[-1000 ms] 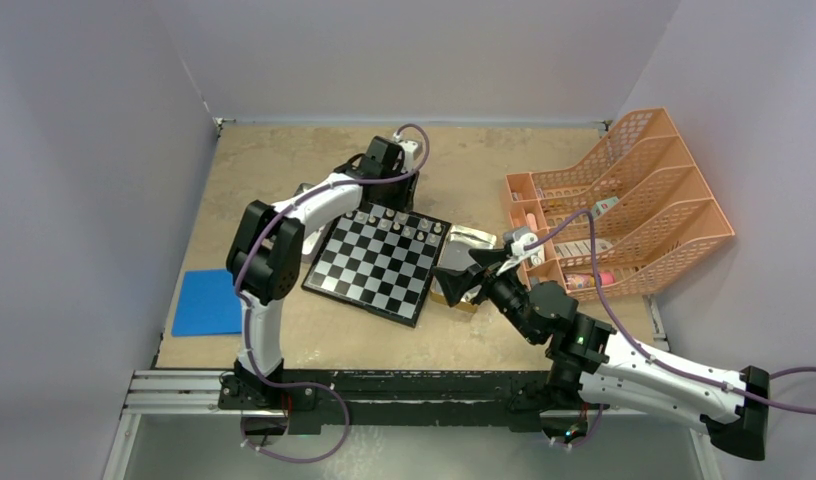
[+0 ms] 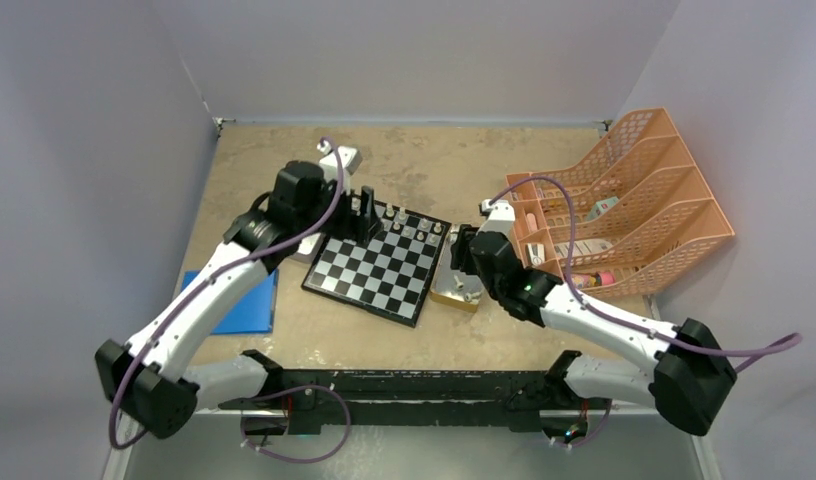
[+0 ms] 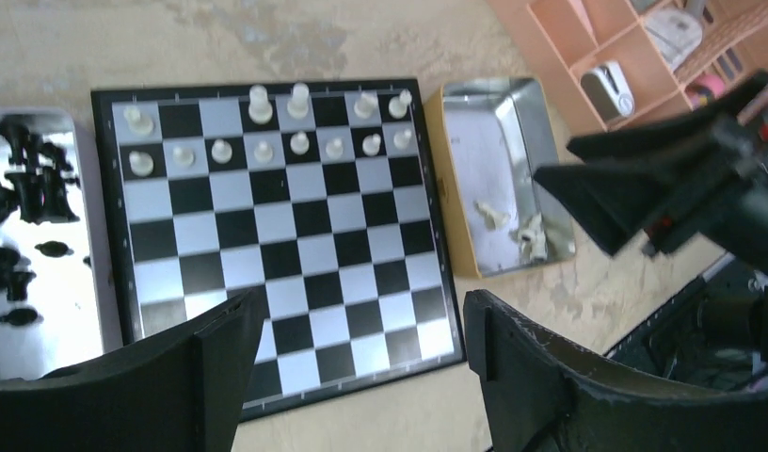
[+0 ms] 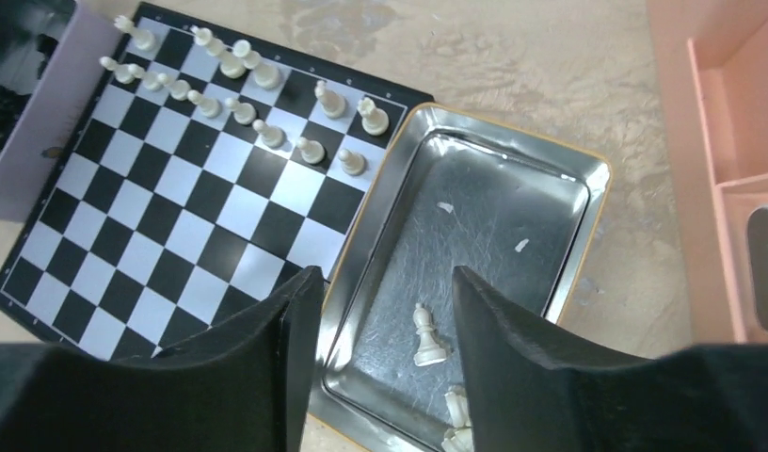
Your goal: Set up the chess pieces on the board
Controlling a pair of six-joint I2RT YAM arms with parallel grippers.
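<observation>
The chessboard (image 3: 296, 226) carries a full row of white pawns (image 3: 263, 152). Behind them stand several white back-row pieces, including two tall ones (image 3: 260, 104), with empty squares between some. Above the board hangs my left gripper, its fingers wide apart and empty. My right gripper is open over the metal tray (image 4: 512, 151), beside the board's right edge. In that tray a white piece (image 4: 427, 334) lies on its side below the fingers; other white pieces (image 4: 458, 414) lie near the lower edge, partly hidden by a finger.
A pale tray (image 3: 84, 188) of black pieces (image 3: 32, 174) stands left of the board. An orange rack (image 2: 624, 215) with small items rises at the right. A blue sheet (image 2: 246, 305) lies at front left, partly under the left arm. The back of the table is clear.
My left gripper rose from the board's far edge and came back toward me, over the board's upper left. The right gripper shifted slightly right and farther back, staying over the metal tray.
</observation>
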